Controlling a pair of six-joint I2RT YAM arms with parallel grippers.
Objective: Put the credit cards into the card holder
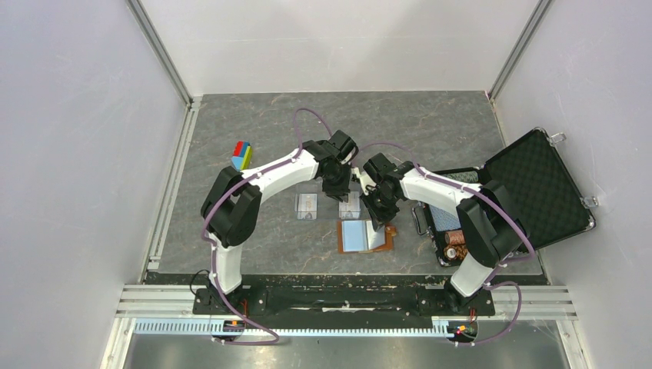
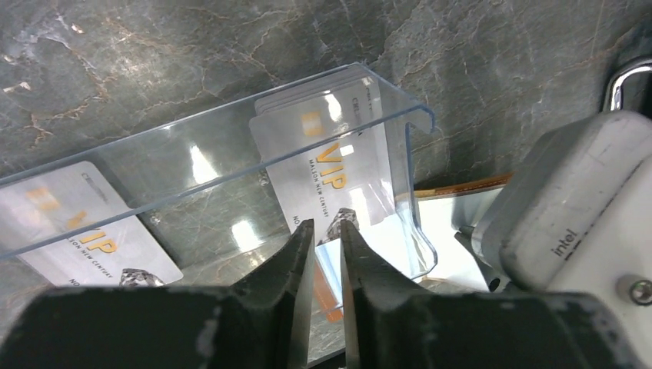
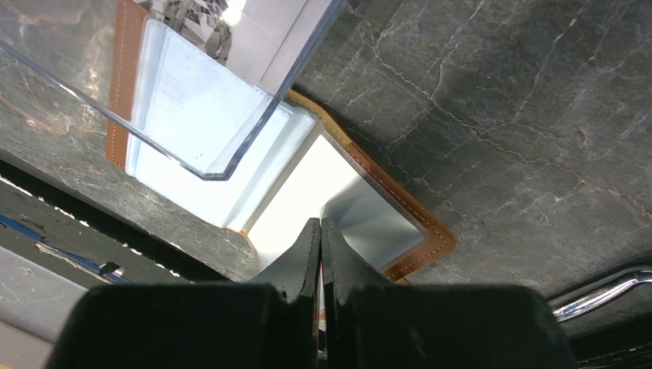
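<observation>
Silver VIP cards stand in a clear plastic rack: one stack of cards at its right end, another card group further left. My left gripper is at the lower edge of the right stack, its fingers a narrow gap apart with no card seen held. The brown card holder lies spread out in front of the rack, with pale blue and white sleeves. Over its white right-hand sleeve my right gripper is shut at the tips; whether a thin sleeve edge is pinched there is unclear.
An open black case with several items stands at the right, its metal handle towards the holder. Coloured blocks are at the left. The back of the table is clear.
</observation>
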